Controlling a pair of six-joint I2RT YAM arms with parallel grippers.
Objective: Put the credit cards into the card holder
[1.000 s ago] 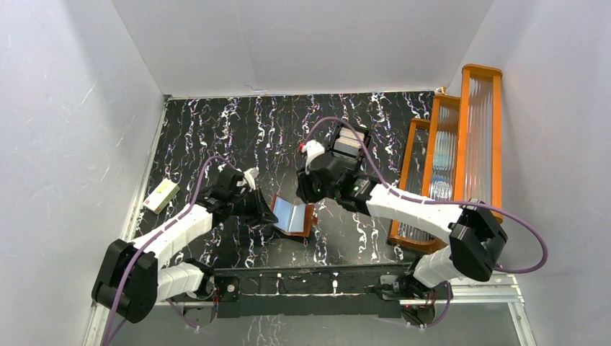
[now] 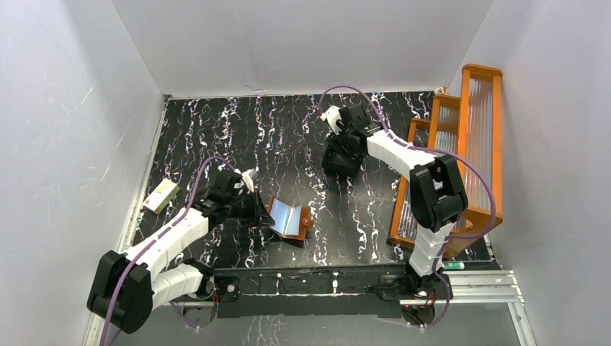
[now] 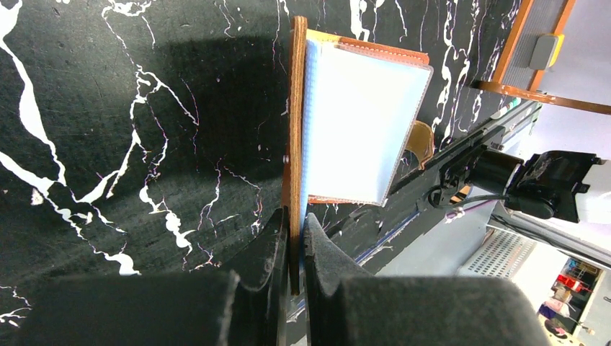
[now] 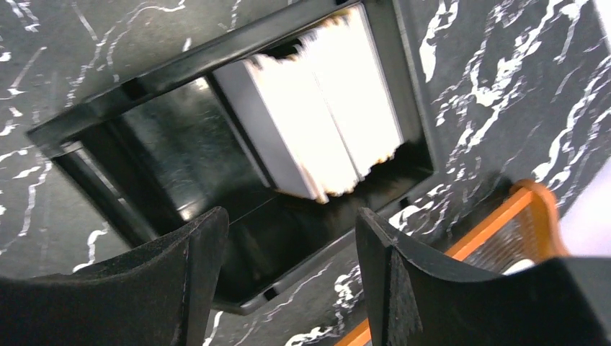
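Observation:
An orange-brown card holder [image 2: 291, 218] stands spread open at the front middle, its pale sleeves facing up. My left gripper is shut on one cover edge of it. In the left wrist view a whitish sleeve page [image 3: 364, 119] fans out to the right of the pinched cover. Farther back, the black box [image 2: 342, 163] sits partly under my right gripper. Through the right wrist view, a row of upright white cards [image 4: 324, 108] fills part of that box. My right gripper is open over the box, nothing between its fingers.
Wooden racks with ribbed panels [image 2: 479, 137] stand along the right side. A small pale box [image 2: 161, 195] lies near the left wall. Bare black marbled tabletop [image 2: 216, 130] spreads across the back left.
My right arm has swung from beside the card holder back to the black box, its gripper now covering most of it. The left gripper and the card holder have barely moved.

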